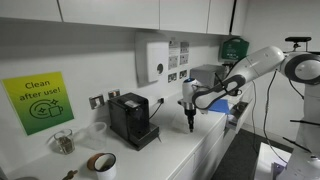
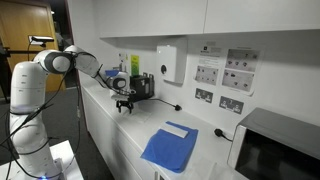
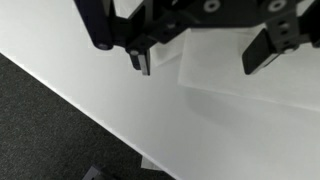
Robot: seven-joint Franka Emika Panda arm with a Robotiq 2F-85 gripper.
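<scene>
My gripper is open, with dark fingers point(image 3: 141, 60) spread wide and nothing between them. It points down over the white counter point(image 3: 150, 110), close to the counter's front edge. Past the fingers, a pale flat shape point(image 3: 235, 75) with straight edges lies on the counter; what it is I cannot tell. In exterior view 1 the gripper point(image 1: 190, 120) hangs to the right of the black coffee machine point(image 1: 133, 120). A blue cloth point(image 2: 171, 147) with a small white item point(image 2: 177, 130) on it lies apart from the gripper in exterior view 2.
A microwave point(image 2: 278, 145) stands at the counter's far right end. Near the coffee machine are a cup point(image 1: 102, 165) and a glass jar point(image 1: 64, 142). A white dispenser point(image 1: 152, 58) hangs on the wall. Bare counter lies between coffee machine and cloth.
</scene>
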